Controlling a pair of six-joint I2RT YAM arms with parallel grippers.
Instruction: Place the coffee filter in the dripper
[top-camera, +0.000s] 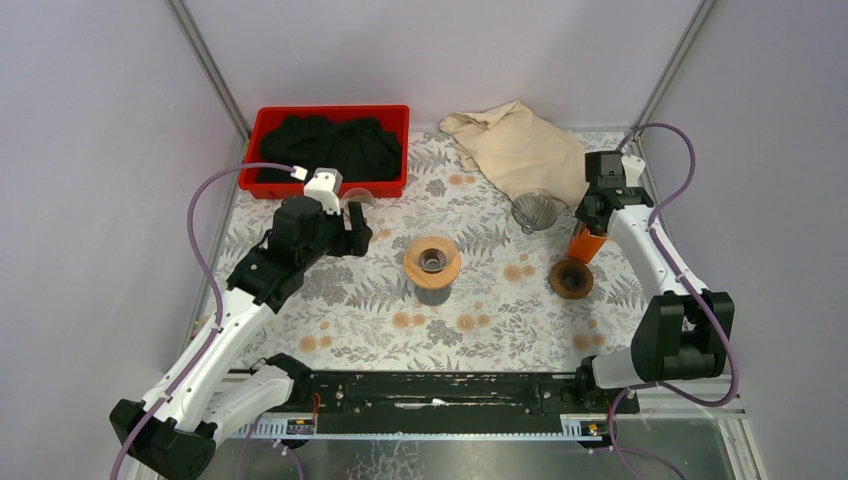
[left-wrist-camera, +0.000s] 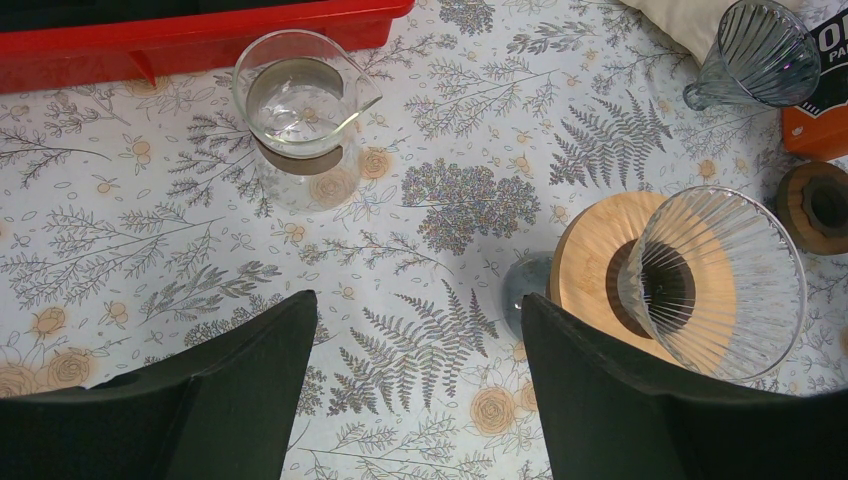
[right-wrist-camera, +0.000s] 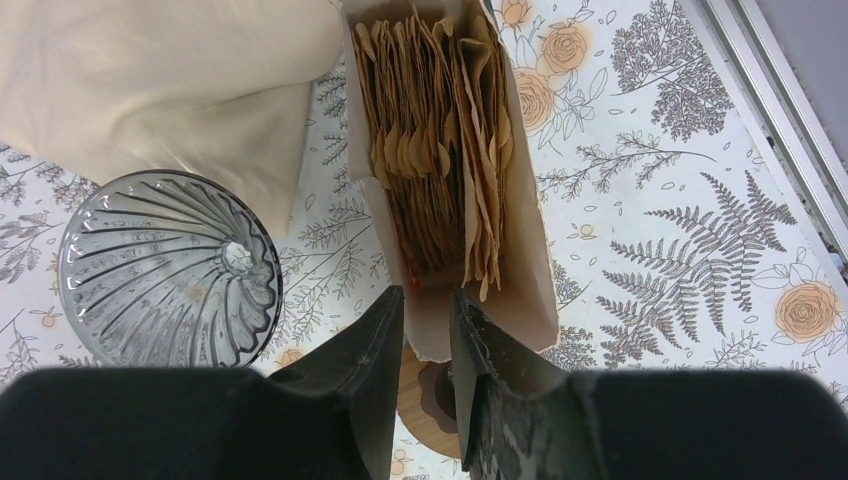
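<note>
Brown paper filters (right-wrist-camera: 425, 130) stand packed on edge in an open orange box (top-camera: 585, 246) on the right side of the table. My right gripper is over the near end of this box, its fingers a small gap apart and nothing held between them. A clear ribbed glass dripper (left-wrist-camera: 720, 285) with a wooden collar sits in the middle of the table; no filter shows in it. To the left of it, my left gripper is wide open and empty above the table.
Behind the left gripper stands a glass beaker (left-wrist-camera: 305, 120), close to a red bin (top-camera: 408, 150) holding black cloth. A grey glass dripper (right-wrist-camera: 170, 270), a beige cloth (top-camera: 520, 150) and a wooden ring (top-camera: 571, 279) lie around the box. The front middle is clear.
</note>
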